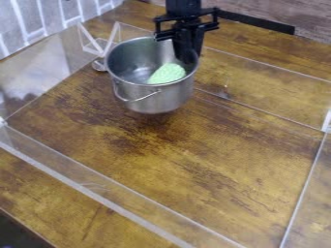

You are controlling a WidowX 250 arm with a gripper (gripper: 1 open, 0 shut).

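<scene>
A steel pot [145, 96] with a wire handle hangs at the upper middle of the camera view, tilted slightly. A pale green bumpy object [167, 74] lies inside it. My black gripper [181, 43] is at the pot's back right rim; its fingertips are partly hidden by or merged with the rim, so their grip is unclear.
A clear-walled area [65, 170] bounds the wooden table [220, 155]. A clear plastic stand and a silvery utensil sit at the back left, behind the pot. The front and right of the table are clear.
</scene>
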